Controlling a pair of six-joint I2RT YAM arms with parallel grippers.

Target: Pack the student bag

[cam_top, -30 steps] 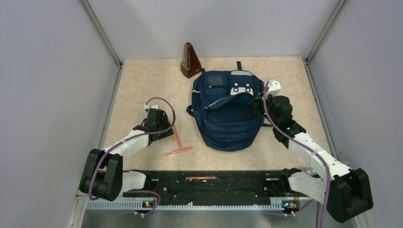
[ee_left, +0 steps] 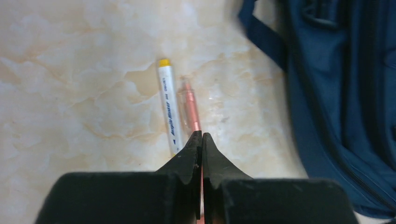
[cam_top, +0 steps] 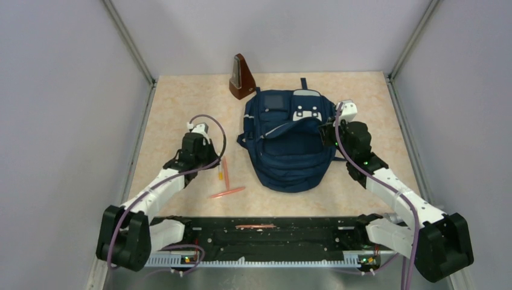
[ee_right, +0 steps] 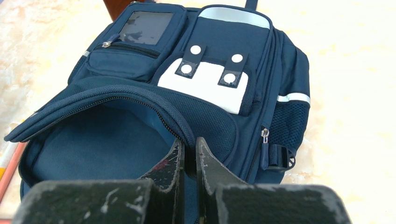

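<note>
The navy student bag [cam_top: 290,172] lies unzipped, its main compartment held open. My right gripper is shut on the bag's flap edge [ee_right: 187,128]. My left gripper is shut, its tips together with nothing between them. Ahead of those tips, a white marker [ee_left: 169,105] with yellow ends lies on the table, slightly left. A pink pen [ee_left: 191,108] lies close along the marker's right side, outside the fingers and partly hidden behind them. Another pink pen [cam_top: 227,192] lies crosswise nearer the front in the top view.
A brown wooden metronome-like object [cam_top: 242,78] stands behind the bag's left corner. In the dark strip at the front lies a thin orange-pink item [cam_top: 255,226]. The table's back left corner is clear.
From open, the left gripper came together without catching the marker; now the marker is outside it and the view has risen. My left gripper missed the white marker and closed on nothing, leaving it lying on the table. The right arm and bag have stayed nearly still.
</note>
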